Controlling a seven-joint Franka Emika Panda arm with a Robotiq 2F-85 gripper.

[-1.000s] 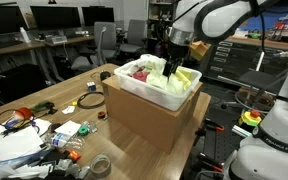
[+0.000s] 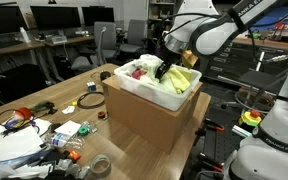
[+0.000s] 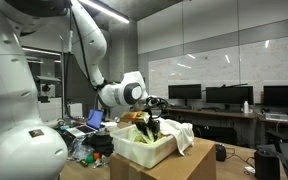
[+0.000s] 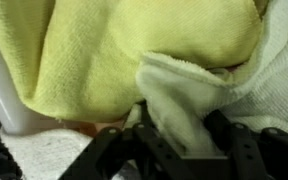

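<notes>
My gripper [image 2: 161, 70] reaches down into a white bin [image 2: 156, 93] that holds yellow and white cloths. In the wrist view the dark fingers [image 4: 229, 137] are blurred and stand apart, with a fold of white cloth [image 4: 174, 95] running between them. Whether they grip that fold cannot be told. A yellow cloth [image 4: 134, 50] fills the upper part of that view. In exterior view 2 the gripper [image 3: 155, 133] is among the cloths inside the bin [image 3: 144, 151], its tips hidden there.
The bin stands on a brown cardboard box [image 2: 144, 119]. White cloth [image 3: 192, 131] drapes over its rim in exterior view 2. A wooden table [image 2: 109, 139] carries papers, cables, a bottle [image 2: 66, 142] and a roll of tape [image 2: 101, 165].
Over the last second the arm's wrist has tilted, and the gripper has come down and slightly left among the cloths. The bin has stayed put.
</notes>
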